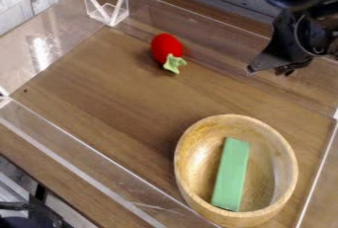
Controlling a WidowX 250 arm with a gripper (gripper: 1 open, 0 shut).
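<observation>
The dark robot gripper [271,66] hangs at the upper right over the table, above and behind the bowl, shut with nothing visible between its fingers. A red vegetable with a green top [166,48], like a toy pepper or strawberry, lies on the wooden table left of the gripper, apart from it. At the lower right, a light wooden bowl [196,150] holds a green rectangular block [231,170].
Clear plastic walls border the work surface [106,99], with a clear bracket [109,11] at the back left corner. The middle and left of the table are bare.
</observation>
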